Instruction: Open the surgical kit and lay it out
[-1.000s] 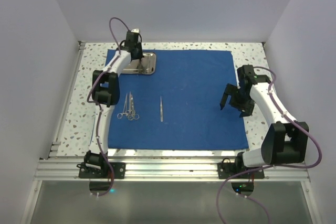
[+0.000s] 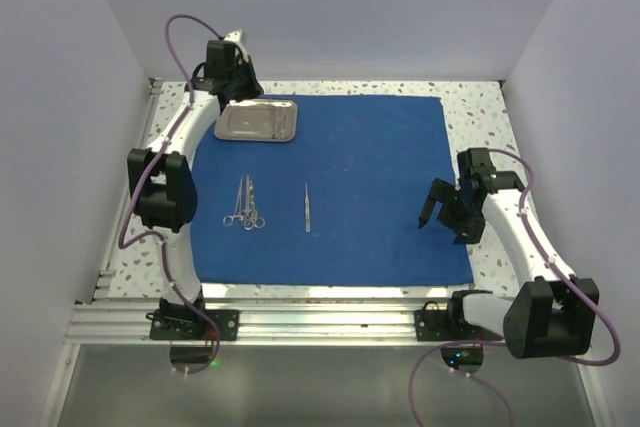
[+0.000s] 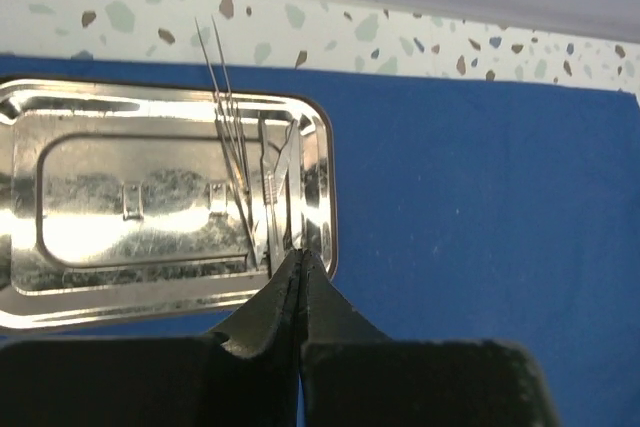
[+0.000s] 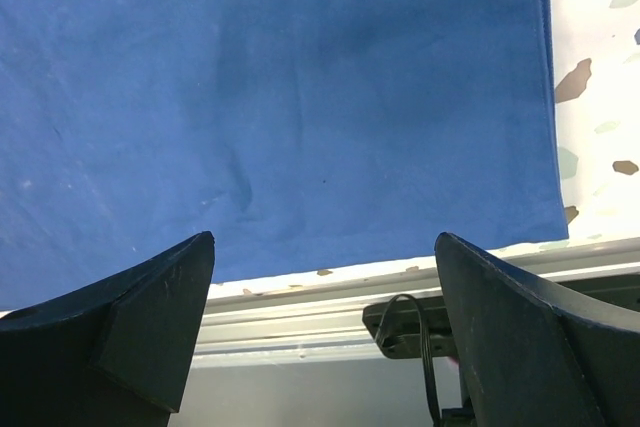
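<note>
My left gripper is shut with nothing between its fingertips, high over the near right part of the metal tray [image 3: 120,312]. Thin tweezers [image 3: 238,152] are outside its fingers, at the tray's right end; their slim prongs extend across the far rim in the left wrist view. Beside them lie slim metal instruments [image 3: 270,187], partly overlapping. On the blue cloth [image 2: 370,167] rest several scissor-like clamps [image 2: 247,209] and one separate slender tool [image 2: 307,209]. My right gripper stands wide open and empty over the cloth's front right.
Bare cloth spans the middle and right of the table. A speckled tabletop [image 2: 480,122] borders it, with grey walls behind and at the sides. Metal rails [image 2: 330,309] run along the front edge.
My left gripper has risen from the tray and shifted left and back, staying shut. The right arm has shifted slightly toward the front.
</note>
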